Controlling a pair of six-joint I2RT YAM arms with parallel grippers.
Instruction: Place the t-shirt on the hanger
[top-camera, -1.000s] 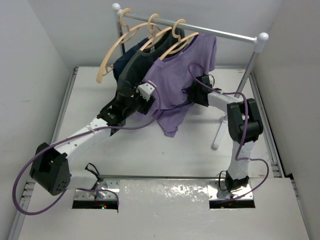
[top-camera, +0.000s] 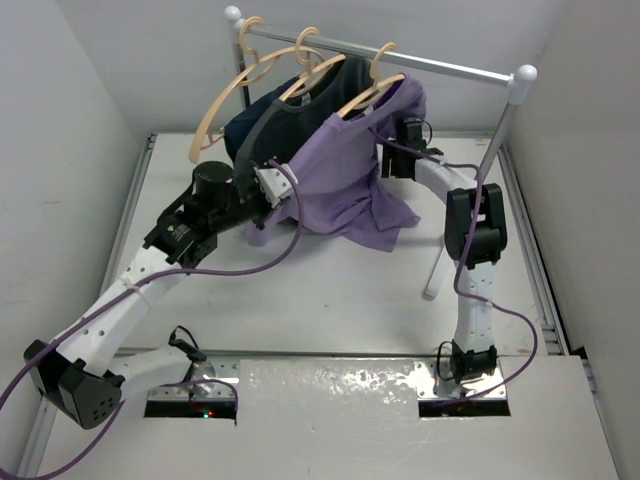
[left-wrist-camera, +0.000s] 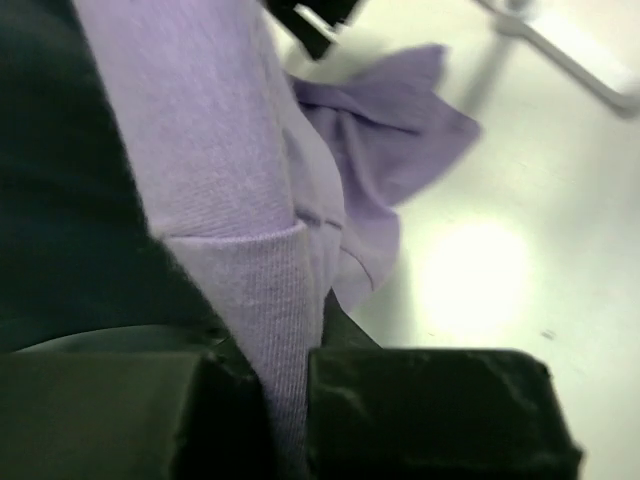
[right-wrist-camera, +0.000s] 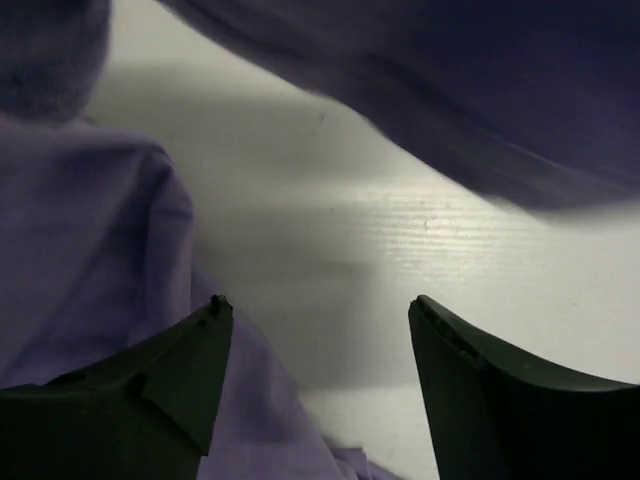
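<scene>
The purple t-shirt (top-camera: 345, 175) hangs from the rail on a wooden hanger (top-camera: 371, 95), its lower part spread toward the table. In the left wrist view a ribbed purple edge (left-wrist-camera: 250, 290) runs down between the fingers, and my left gripper is shut on it. My right gripper stands part open beside the shirt's right side. Nothing is gripped between its fingers; purple cloth (right-wrist-camera: 90, 230) lies behind the left finger, and a blurred purple fold hangs above. How far the hanger sits inside the far shoulder is hidden from above.
A dark green shirt (top-camera: 310, 110) hangs just left of the purple one, with a navy garment behind it. An empty wooden hanger (top-camera: 215, 105) is at the rail's left end. The rack's right post (top-camera: 505, 120) stands near my right arm. The front table is clear.
The purple shirt and its hanger have swung and turned on the rail, and its lower cloth has spread right. My left arm has shifted slightly left; the right gripper now stands clear of the cloth.
</scene>
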